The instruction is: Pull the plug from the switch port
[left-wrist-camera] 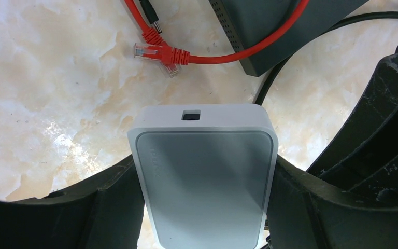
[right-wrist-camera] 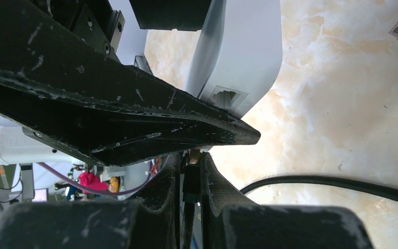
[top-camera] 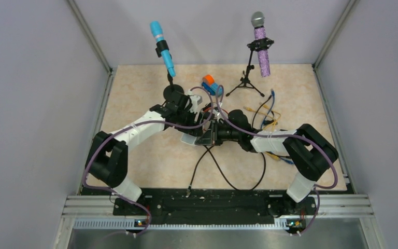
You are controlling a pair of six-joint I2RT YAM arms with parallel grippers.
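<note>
The white switch box with a grey face is off the table, gripped across its two sides. In the left wrist view my left gripper is shut on this box, whose top edge carries a small slot. My right gripper is shut on a dark plug with a cable, close to the box's side. A black left finger crosses in front of the box, which shows a port opening. Whether the plug sits in a port is hidden.
Red cable ends and a dark box lie behind the switch. A black cable runs across the front of the table. Yellow and blue cables, a toy car and two microphone stands stand farther off. Left-front table is otherwise clear.
</note>
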